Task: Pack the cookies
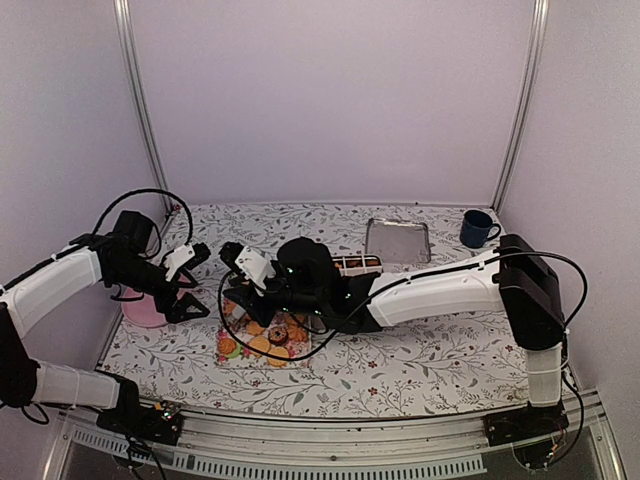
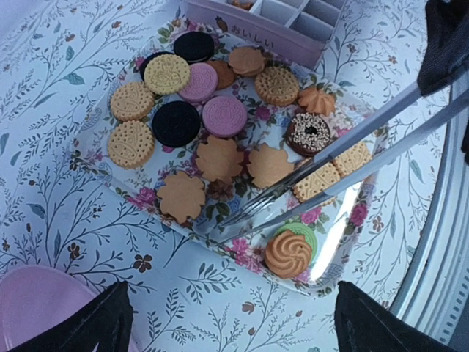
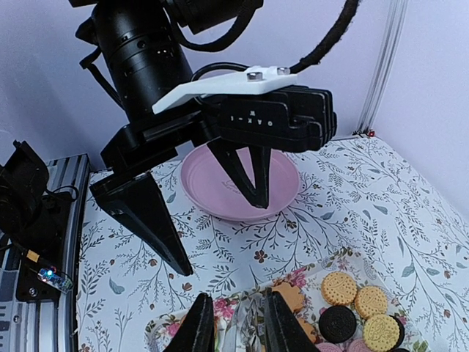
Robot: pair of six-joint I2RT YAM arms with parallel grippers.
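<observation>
Assorted cookies lie on a floral tray (image 2: 95,158) in the left wrist view: yellow rounds (image 2: 130,144), black ones (image 2: 176,123), pink ones (image 2: 224,116), flower shapes (image 2: 270,166) and a swirl on green (image 2: 288,254). Metal tongs (image 2: 315,170) reach in from my right gripper. Their tips rest over the tray's near edge with no cookie between them. My right gripper's fingers stand apart, on either side of the tongs. At the tray's left, my left gripper (image 1: 197,282) is open and empty. A compartment box (image 2: 256,23) stands behind the tray.
A pink plate (image 3: 242,205) lies at the left, partly under the left gripper. Farther back are an empty metal tray (image 1: 397,241) and a dark blue mug (image 1: 478,228) at the right. The right half of the table is mostly clear.
</observation>
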